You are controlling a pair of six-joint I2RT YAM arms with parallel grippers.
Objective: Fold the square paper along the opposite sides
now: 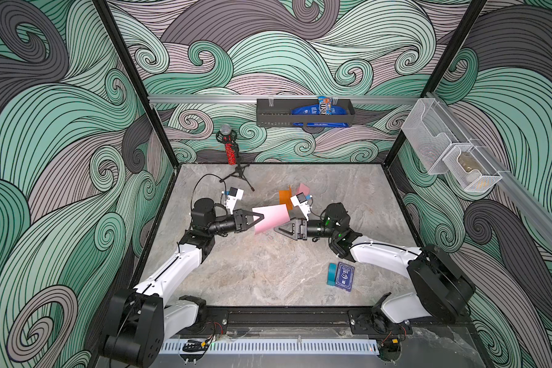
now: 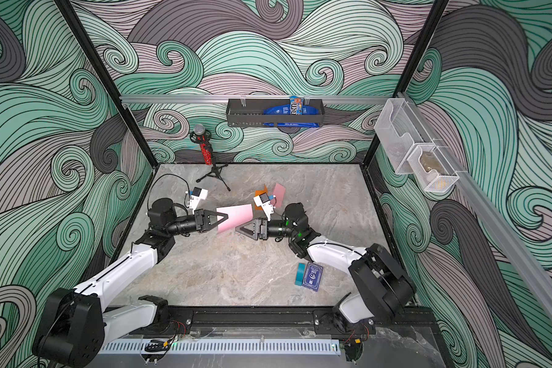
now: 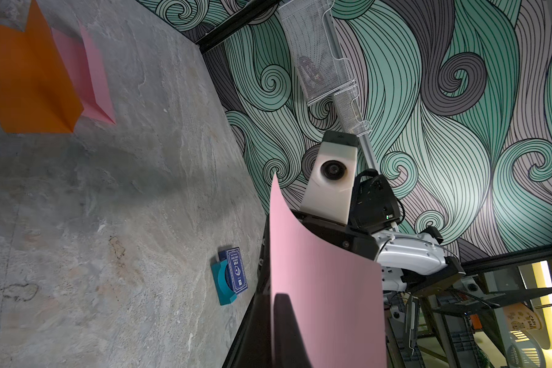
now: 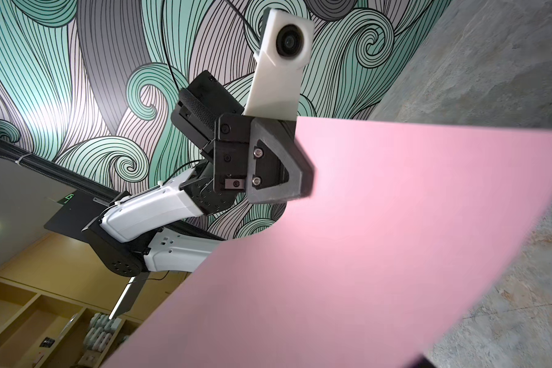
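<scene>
A pink square paper (image 1: 271, 219) is held up between the two arms and curves in the top left view. My left gripper (image 1: 262, 216) is shut on its left side; in the right wrist view one left finger (image 4: 303, 174) lies against the sheet. From the other side, my right gripper (image 2: 246, 223) is open, one finger (image 2: 247, 229) at the paper's near right part and the other partly hidden. The right wrist view is largely filled by the pink sheet, with only a dark tip showing at its bottom edge. No crease is visible on the paper.
A folded orange paper (image 3: 36, 79) and a folded pink paper (image 3: 92, 79) stand behind on the table. A blue card box (image 1: 344, 276) with a teal piece (image 1: 331, 274) lies near right. A microphone on a tripod (image 1: 231, 147) stands at back left. The front middle is bare.
</scene>
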